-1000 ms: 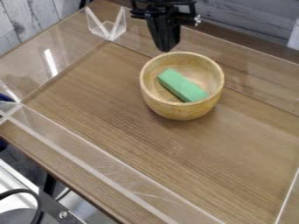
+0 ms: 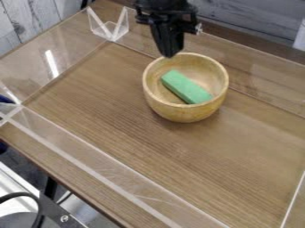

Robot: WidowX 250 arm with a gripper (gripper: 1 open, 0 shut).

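Observation:
A round light wooden bowl [image 2: 170, 110] rests on the wooden table, right of centre. Inside it lies a green rectangular block [image 2: 187, 86], set diagonally. The dark gripper [image 2: 169, 46] hangs above and behind the bowl at the top of the view, apart from both bowl and block. Its fingertips look close together, with nothing visible between them.
The wooden table [image 2: 119, 160] is clear in front of and left of the bowl. A clear plastic piece [image 2: 107, 27] stands at the back left. Black cables lie at the lower left, off the table's edge.
The gripper has shifted slightly over the last second, staying above and behind the bowl. The bowl and block look unchanged.

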